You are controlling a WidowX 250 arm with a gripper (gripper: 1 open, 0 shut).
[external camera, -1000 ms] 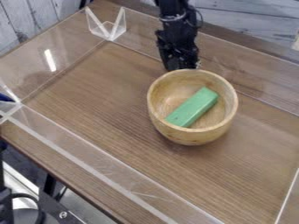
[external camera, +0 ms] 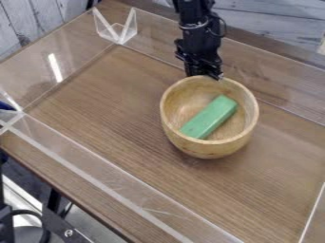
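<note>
A wooden bowl sits right of centre on the table, with a green rectangular block lying inside it. My black gripper comes down from the top centre to just behind the bowl's back rim. It looks shut, with nothing visible between its fingers, though its tips are small and dark.
The wooden table is clear left of the bowl and in front of it. A clear angular object stands at the back left. Black cables lie at the lower left edge, and a pale wall runs along the back right.
The gripper has shifted slightly at the back of the bowl, and its arm looks a little more upright. The bowl and block appear in nearly the same place.
</note>
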